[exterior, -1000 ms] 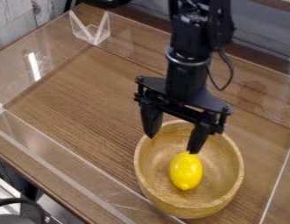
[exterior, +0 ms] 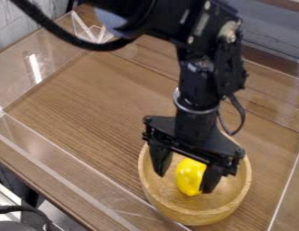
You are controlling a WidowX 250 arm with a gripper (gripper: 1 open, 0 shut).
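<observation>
The black gripper (exterior: 181, 153) hangs over a light wooden bowl (exterior: 159, 189) in the lower middle, open, its two fingers reaching down to either side of a small yellow object (exterior: 189, 178) inside the bowl. The yellow object is partly covered by the gripper; whether the fingers touch it cannot be told.
Wooden table surface (exterior: 67, 108) is clear to the left and behind the arm. A clear plastic edge runs along the left side. Black cables lie at the lower left and loop over the arm at the top.
The arm has moved forward and down toward the yellow object, which is now more covered by the gripper.
</observation>
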